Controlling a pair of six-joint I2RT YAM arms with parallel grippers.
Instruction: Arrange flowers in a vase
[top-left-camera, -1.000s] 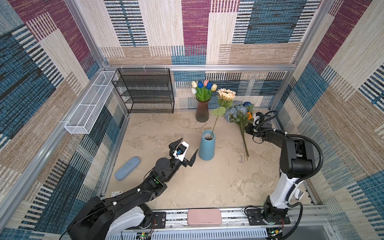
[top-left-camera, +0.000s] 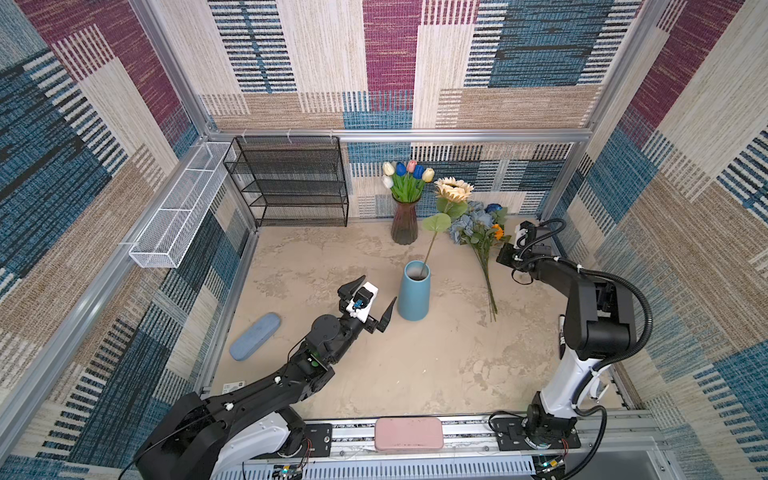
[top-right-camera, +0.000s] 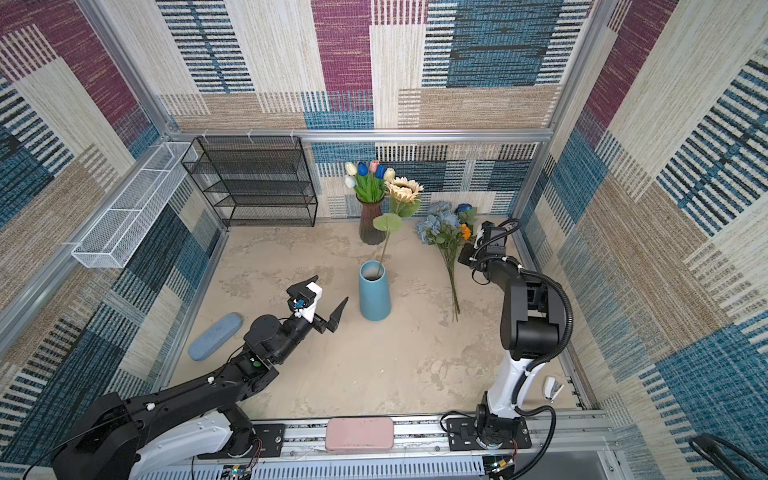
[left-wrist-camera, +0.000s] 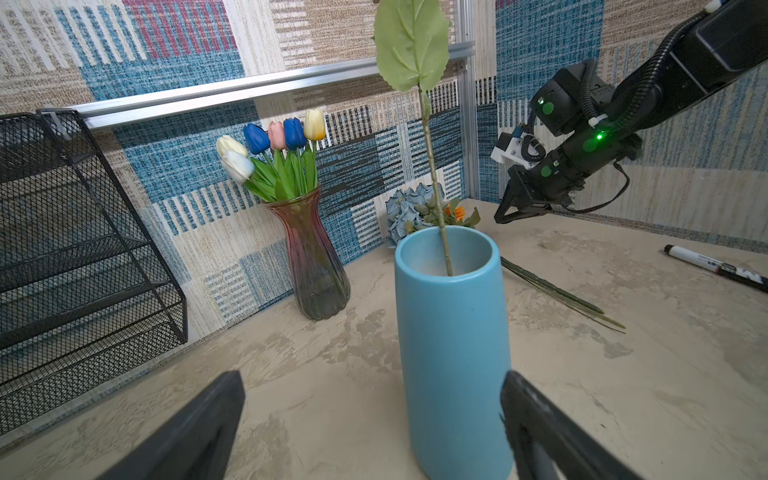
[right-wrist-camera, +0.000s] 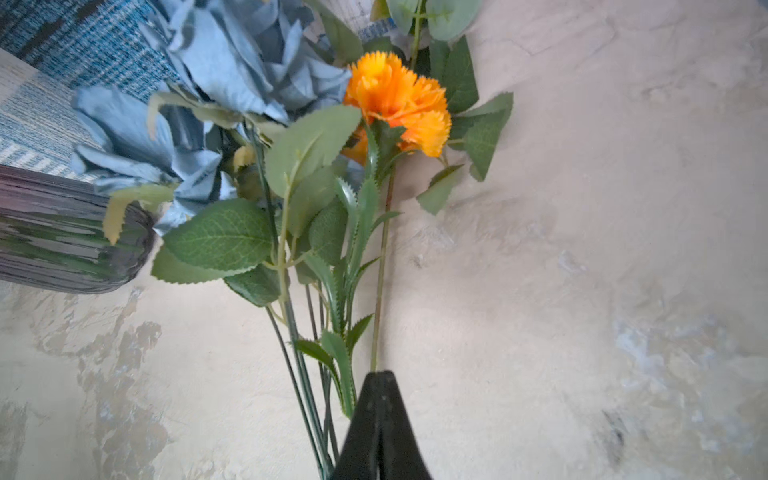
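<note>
A blue vase (top-left-camera: 414, 296) stands upright mid-table, holding a cream sunflower (top-left-camera: 454, 189) whose stem leans toward the back right. Right of it, several flowers lie on the table: blue blooms (right-wrist-camera: 232, 64), an orange bloom (right-wrist-camera: 404, 100) and a bundle of thin green stems (right-wrist-camera: 300, 376). My right gripper is shut with its tips together and nothing between them; in its wrist view the stems lie just outside, to the left of and beneath the fingers. My left gripper stands open and empty, facing the vase, which shows between its fingers toward the right one.
A ribbed glass vase (top-left-camera: 405, 222) of tulips stands at the back, near a black mesh rack (top-left-camera: 292, 192). A marker (left-wrist-camera: 716, 266) lies at the right, a blue case (top-left-camera: 255, 336) at the left. The front middle has a pink case on the rail.
The right gripper has gone from slightly open to shut. Its fingers missed the green stems of the flowers on the table and came together empty. It drew back to the right. The flowers stay on the table; the left arm is still.
</note>
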